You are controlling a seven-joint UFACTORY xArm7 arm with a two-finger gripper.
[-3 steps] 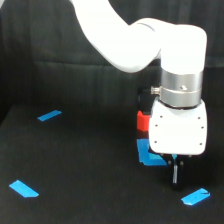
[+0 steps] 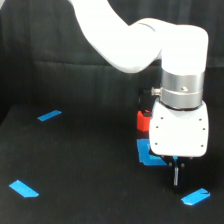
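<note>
My gripper (image 2: 176, 182) points straight down at the right, under the white hand. Its dark fingers (image 2: 176, 173) show almost edge-on, so the gap between them cannot be made out. Just left of the hand, and partly behind it, is a red object (image 2: 143, 121). Below that, a blue patch (image 2: 147, 153) lies partly hidden by the hand. Nothing is clearly visible in the gripper.
Blue strips lie flat on the dark table: one at the back left (image 2: 49, 115), one at the front left (image 2: 23, 188) and a strip (image 2: 195, 197) at the front right, near the fingertips. The table's middle and left are largely clear.
The hand has shifted very slightly to the right. The red object and the blue pieces appear unmoved.
</note>
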